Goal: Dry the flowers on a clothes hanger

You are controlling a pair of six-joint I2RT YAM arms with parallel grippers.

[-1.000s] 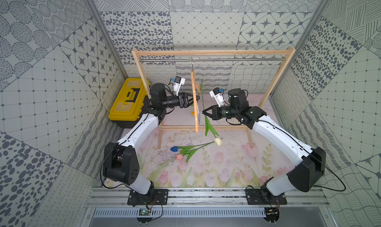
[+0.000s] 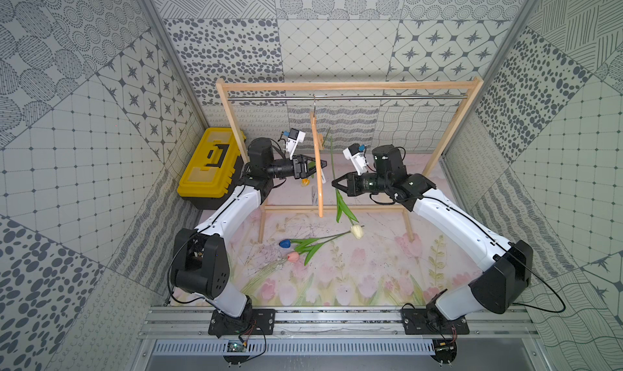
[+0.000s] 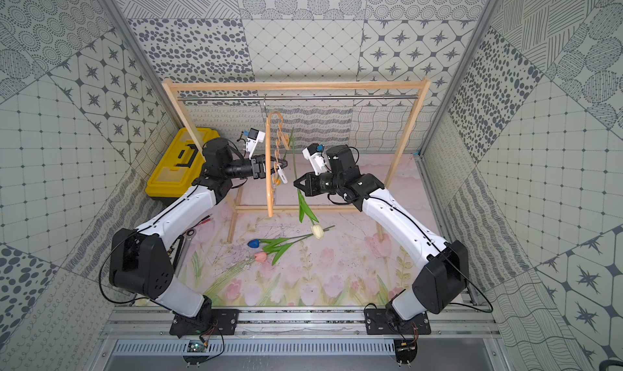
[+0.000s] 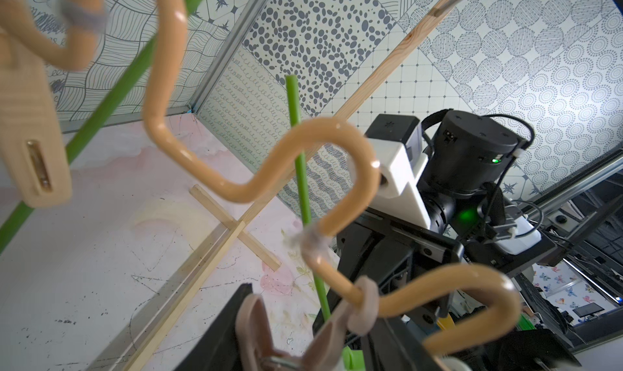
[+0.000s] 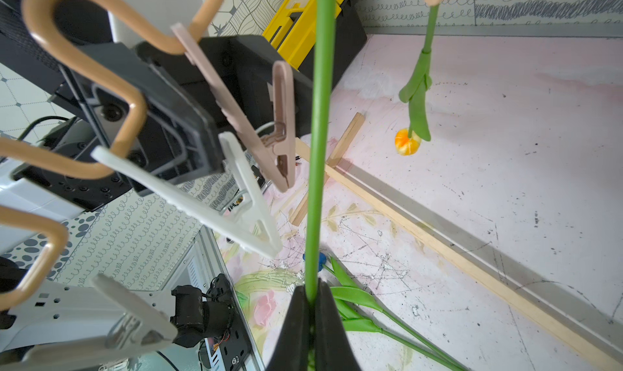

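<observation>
The wooden hanger [image 2: 317, 169] hangs edge-on from the rack's rail. An orange flower dangles head down from it; the flower's stem passes behind a wooden clothespin [image 4: 32, 117] in the left wrist view. My right gripper is shut on the green stem [image 5: 318, 130] of the white tulip [image 2: 356, 231], which points head down just right of the hanger. At the hanger's wavy lower wire, my left gripper has its fingers on either side of a pinkish clothespin [image 4: 362, 306]; whether they press it is unclear. The clothespin's upper ends stand apart.
A blue tulip [image 2: 285, 243] and a pink tulip [image 2: 293, 256] lie on the table in front. Rack posts [image 2: 447, 130] and a low crossbar [image 2: 383, 208] frame the workspace. A yellow toolbox [image 2: 211, 163] stands behind the left arm. White clips [image 5: 250, 208] hang close by.
The left gripper has shifted slightly at the hanger, which has swung a little. A white clip now shows tilted beside it, and the orange flower has moved left. The right arm and white tulip look unmoved.
</observation>
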